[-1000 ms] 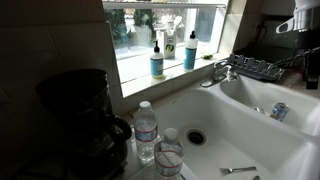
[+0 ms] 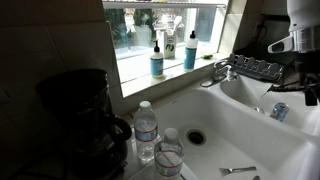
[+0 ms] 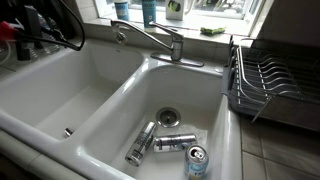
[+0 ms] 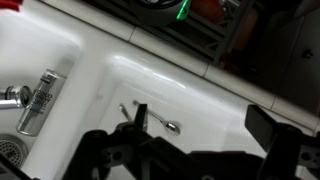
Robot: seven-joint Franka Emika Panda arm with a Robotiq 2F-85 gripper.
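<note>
My black gripper is open over the sink in the wrist view, with nothing between its fingers. Beneath it, a spoon (image 4: pixel 171 127) and a second utensil (image 4: pixel 126 112), seen only in part, lie on the white basin floor. In exterior view 1 a fork (image 2: pixel 238 170) shows in the nearer basin, and the gripper (image 2: pixel 300 88) hangs at the right edge. The other basin holds cans: one standing (image 3: pixel 197 160) and two on their sides, a slanted can (image 3: pixel 141 143) and a level can (image 3: pixel 175 142).
A divider separates the two basins. The faucet (image 3: pixel 172 45) reaches over from the back. A dish rack (image 3: pixel 275 78) flanks the sink. Two water bottles, a near bottle (image 2: pixel 168 155) and a farther bottle (image 2: pixel 145 132), stand by the coffee maker (image 2: pixel 80 120). Soap bottles (image 2: pixel 157 60) line the sill.
In exterior view 1 the arm has come a little further into view from the right, and its gripper now hangs lower. The bottles, cans and fork look unmoved.
</note>
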